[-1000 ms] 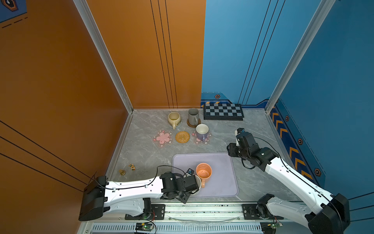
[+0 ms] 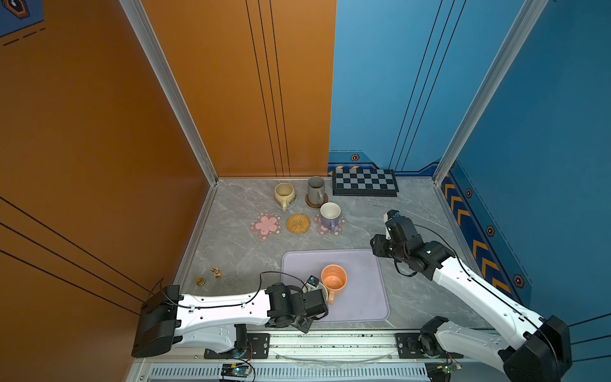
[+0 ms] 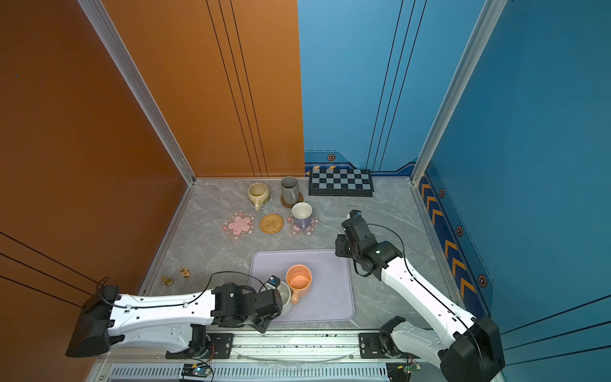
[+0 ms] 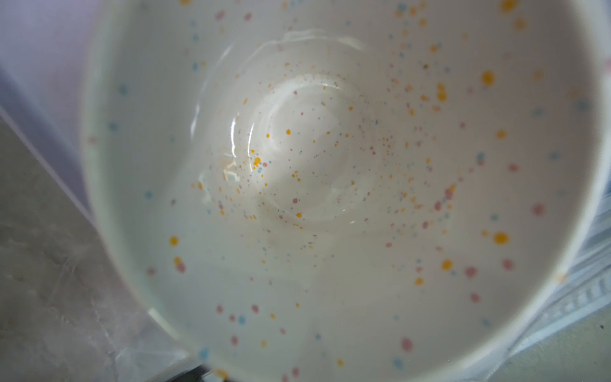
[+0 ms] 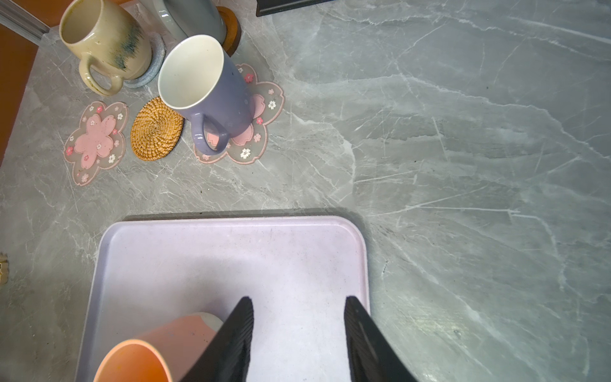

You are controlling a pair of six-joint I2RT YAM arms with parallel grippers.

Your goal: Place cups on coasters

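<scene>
A white cup with coloured specks fills the left wrist view. In the top views my left gripper is right over this cup, beside the orange cup on the tray. The left fingers are hidden, except for a dark sliver at the lower edge of the wrist view. My right gripper is open and empty above the tray's right side. A pink flower coaster and a woven coaster are bare. The purple cup stands on another pink coaster.
Behind, a beige cup sits on a blue coaster and a grey cup on a brown one. A chessboard lies at the back. Two small golden pieces are at left. The right side of the table is bare.
My left arm has shifted slightly to the right. The orange cup has moved a touch the same way. The right arm stays where it was.
</scene>
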